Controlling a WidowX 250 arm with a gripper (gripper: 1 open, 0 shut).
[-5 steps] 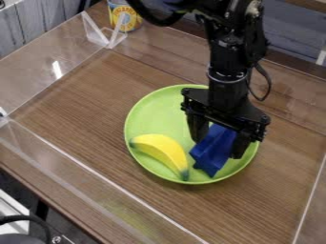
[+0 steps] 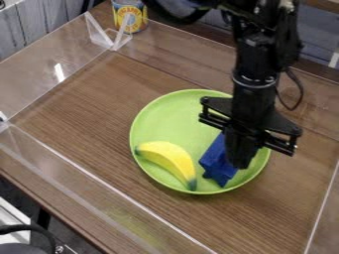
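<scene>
A green plate [image 2: 172, 116] lies on the wooden table. On it, at the lower left, is a yellow banana [image 2: 169, 157]. To its right a blue block [image 2: 216, 167] lies on the plate, partly hidden by my black gripper [image 2: 239, 149], which reaches down over it at the plate's right side. The fingertips are dark and overlap the block, so whether anything is between them is unclear.
A can [image 2: 129, 15] stands at the back left near a clear bracket. Bare wood [image 2: 79, 124] is free to the left and in front of the plate.
My gripper has shifted a little right and down over the block. The block now shows more to the left of the fingers.
</scene>
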